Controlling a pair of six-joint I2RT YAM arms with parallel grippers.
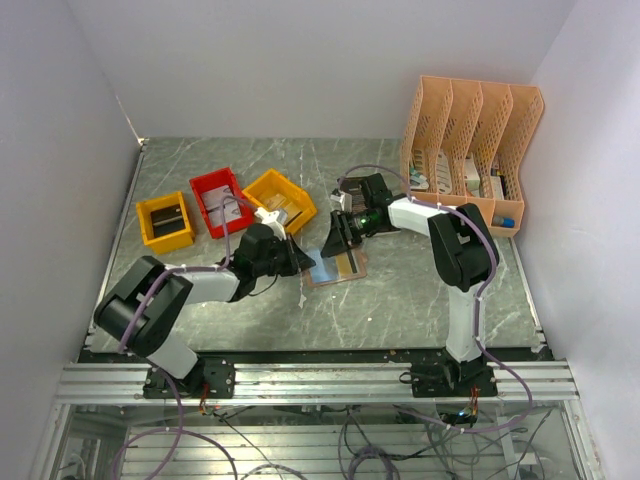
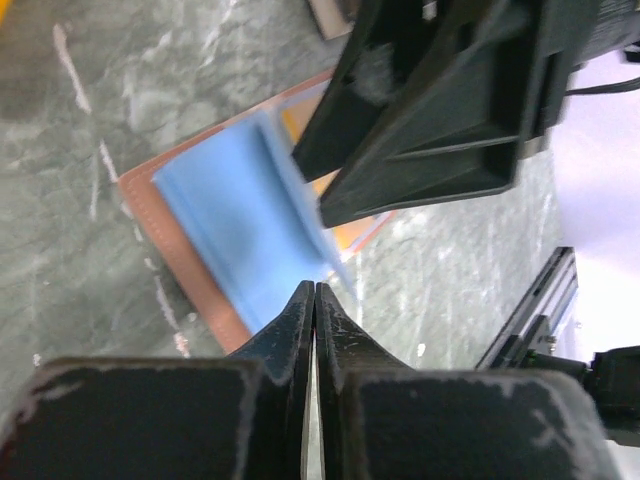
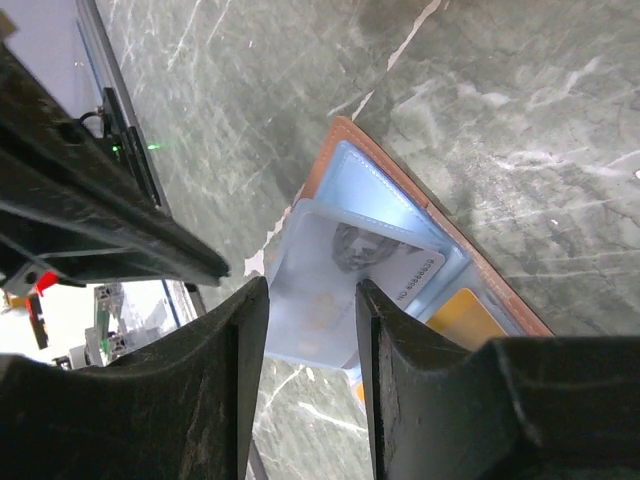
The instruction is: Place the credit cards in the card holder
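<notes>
The card holder lies on the table between both grippers, with blue and yellow sections inside. My left gripper has its fingertips together at the holder's edge in the left wrist view; what is between them is hidden. My right gripper stands part open over the holder, with a translucent card or sleeve tilted at its fingertips; whether it grips it is unclear.
Two yellow bins and a red bin stand behind on the left. A peach organizer stands at back right. The front of the table is clear.
</notes>
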